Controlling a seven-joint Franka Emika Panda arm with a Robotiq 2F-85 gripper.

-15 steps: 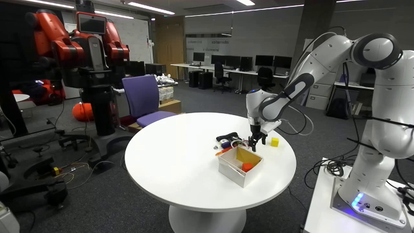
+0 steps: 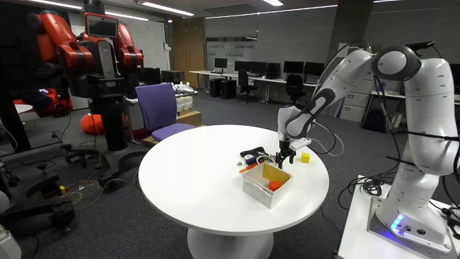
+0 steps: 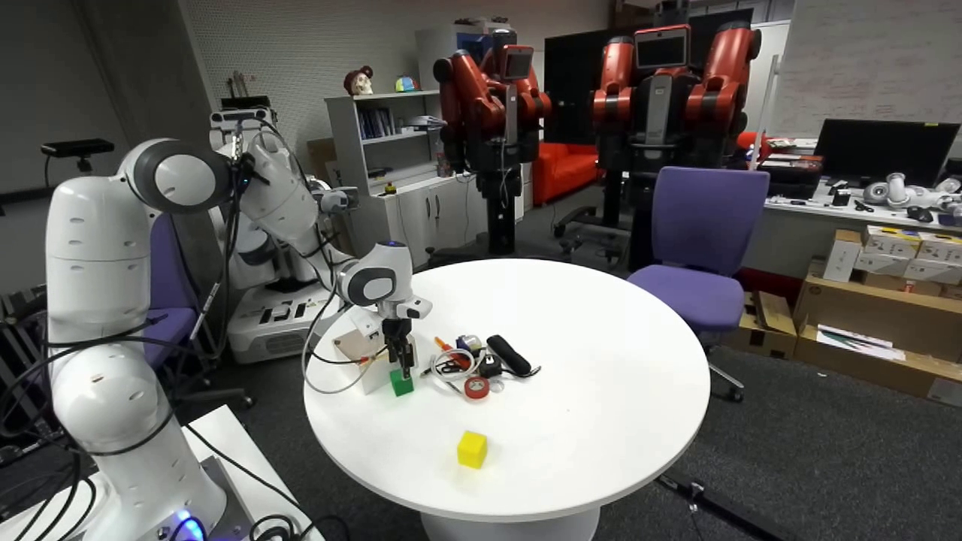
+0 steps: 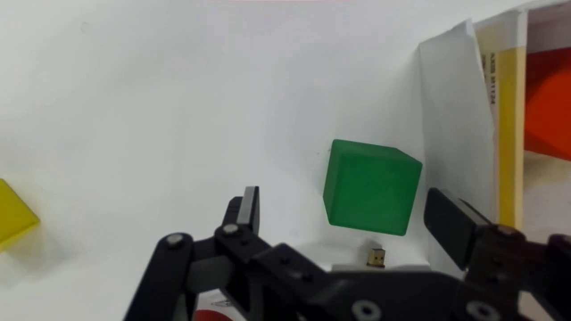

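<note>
My gripper stands open low over the table, close to the white box's side. Between and just ahead of its spread fingers (image 4: pixel 452 224) lies a green cube (image 4: pixel 372 187), with a gap on the left; whether the right finger touches it I cannot tell. In exterior view 2 the green cube (image 3: pixel 402 383) sits right under the fingertips; in exterior view 1 the box hides it. The open white box (image 2: pixel 258 191) holds a red-orange block (image 2: pixel 274 185). A yellow cube (image 3: pixel 473 449) rests alone on the table.
Beside the gripper is a clutter of cable, a red tape roll (image 3: pixel 477 388) and a black tool (image 3: pixel 509 355). A small USB plug (image 4: pixel 376 257) lies near the green cube. Most of the round white table (image 2: pixel 189 172) is bare.
The arm has shifted slightly in exterior view 1, its wrist standing a little farther right and more upright. The box, the red-orange block and the yellow cube have stayed put.
</note>
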